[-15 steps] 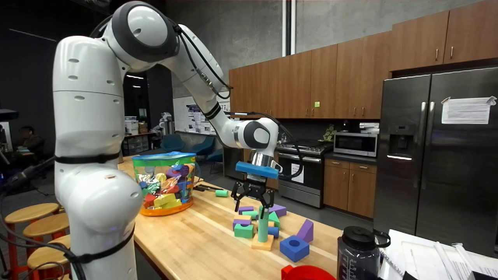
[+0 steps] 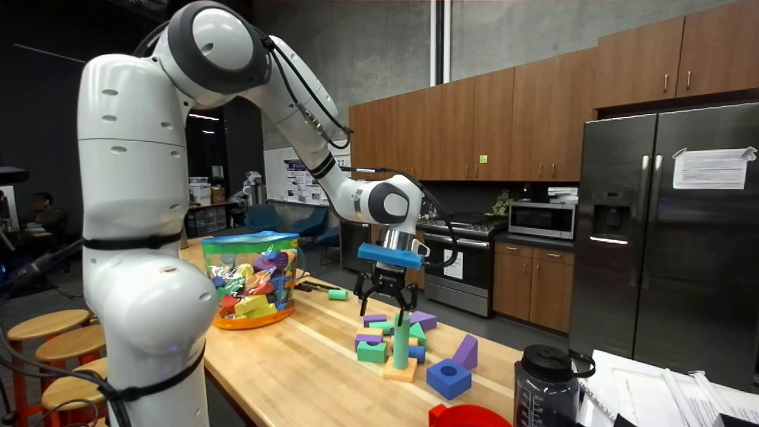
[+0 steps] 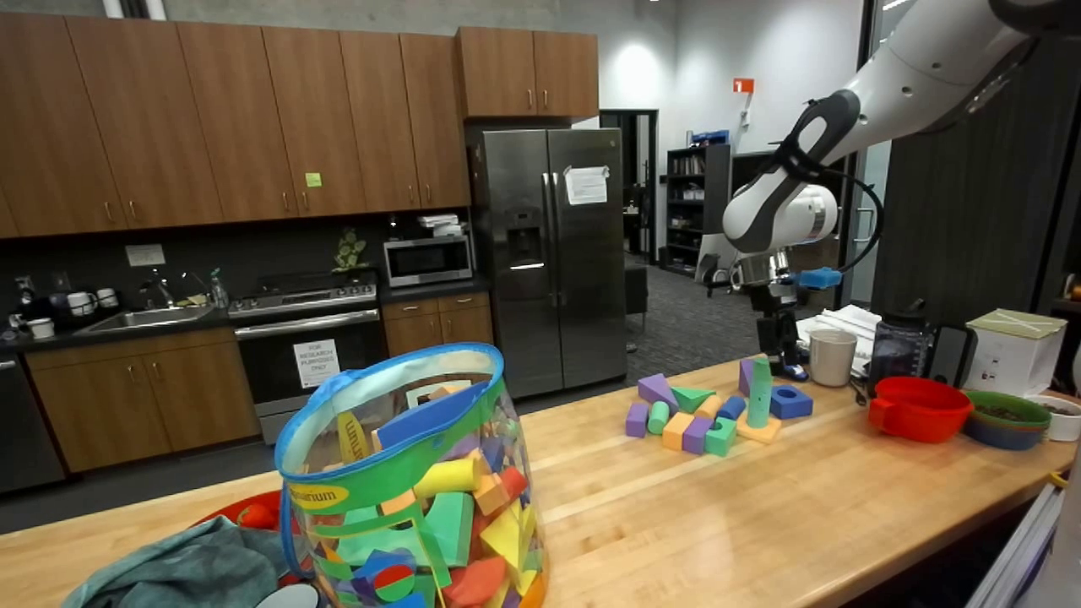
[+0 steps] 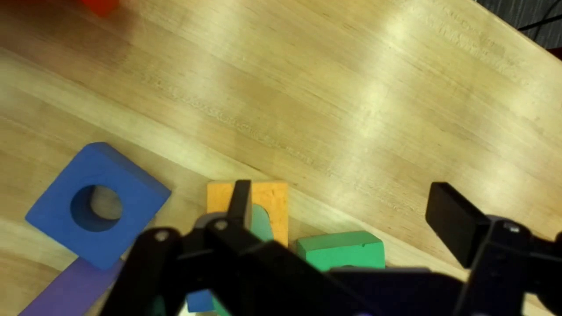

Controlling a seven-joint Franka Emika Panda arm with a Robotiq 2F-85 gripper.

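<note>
My gripper [image 2: 385,306] hangs over the cluster of blocks, open, its two fingers wide apart with nothing held. One finger [image 4: 241,202] comes in front of the tall green cylinder [image 2: 401,345], which stands upright on a flat orange block [image 2: 399,370]. In the wrist view that finger hides much of the cylinder [image 4: 261,224]. Beside it lies a blue block with a round hole [image 2: 449,378]. A purple wedge [image 2: 466,351] rests just behind the blue block. On the cylinder's other side are a green block [image 2: 371,351] and several orange, purple, green and blue pieces.
A clear bag of blocks [image 3: 405,517] stands farther along the table. A red bowl [image 3: 920,409], a dark bottle [image 2: 546,388] and a cup [image 3: 832,356] occupy the other end. Bare tabletop [image 3: 699,517] lies in front of the blocks.
My gripper and wrist have shifted very slightly in exterior view 1, with the fingers still wide. The blocks have stayed where they were.
</note>
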